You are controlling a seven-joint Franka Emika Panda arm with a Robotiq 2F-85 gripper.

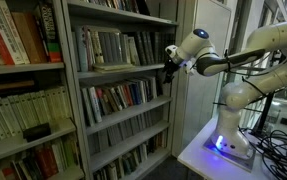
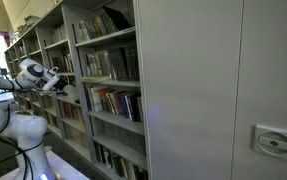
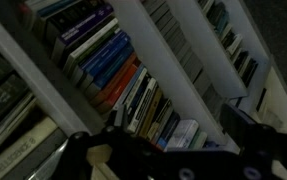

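Observation:
My gripper shows along the bottom of the wrist view, its two dark fingers spread well apart, with nothing held between them. In exterior view 1 the gripper (image 1: pixel 170 68) is a small dark shape in front of the right end of the bookcase (image 1: pixel 85 104), around the height of its upper middle shelves. The white arm (image 1: pixel 245 62) reaches in from the right. Rows of books (image 3: pixel 123 75) fill the tilted wrist view beyond the fingers. Contact with any book cannot be made out.
The arm's base stands on a white table (image 1: pixel 205 160), largely bare near the shelves. Loose black cables (image 1: pixel 279 150) lie beside the base. A plain pale wall panel (image 2: pixel 198 90) adjoins the bookcase in exterior view 2. Several shelves hold books (image 1: pixel 118 97).

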